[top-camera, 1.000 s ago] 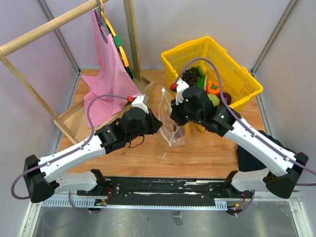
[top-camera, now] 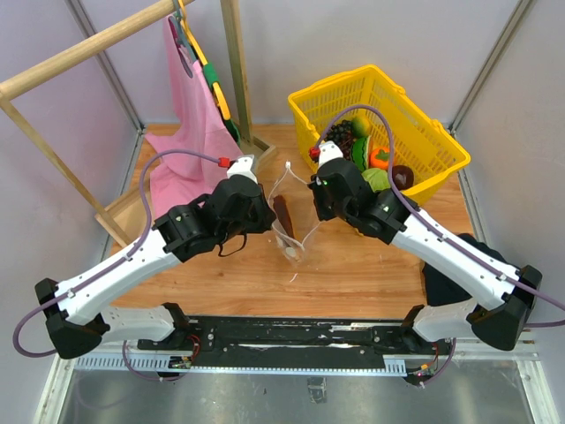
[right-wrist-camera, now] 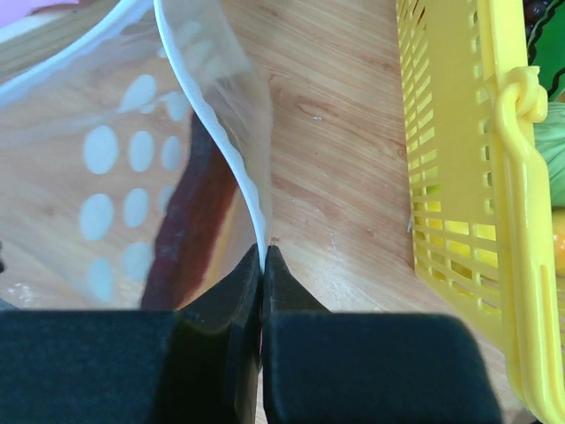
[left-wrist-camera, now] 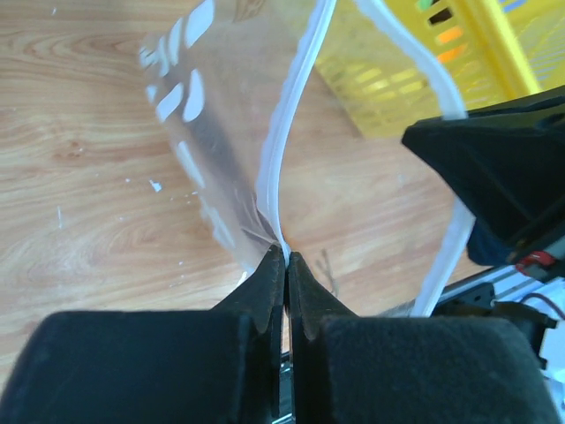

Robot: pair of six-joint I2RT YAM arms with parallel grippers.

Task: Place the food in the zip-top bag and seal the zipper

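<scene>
The clear zip top bag (top-camera: 297, 240) hangs upright between my grippers, its mouth spread wide. Inside lies a long reddish-brown food item (right-wrist-camera: 190, 216), tilted behind the white-dotted film. In the left wrist view my left gripper has its fingers together on one side of the bag's white rim. Across the opening, my right gripper is shut on the opposite rim, the thin white edge running down between its fingertips. The zipper stands apart along the gap between the two grippers.
A yellow basket (top-camera: 305, 99) holding grapes (top-camera: 340, 136) and other produce stands behind the right arm. Pink cloth (top-camera: 187, 115) hangs from a wooden rack (top-camera: 93, 44) at the left. Bare table (top-camera: 362, 287) lies in front of the bag.
The bag's mouth has gone from narrow to wide, and the brown item inside has come into view. My left gripper has shifted a little left, away from the right one.
</scene>
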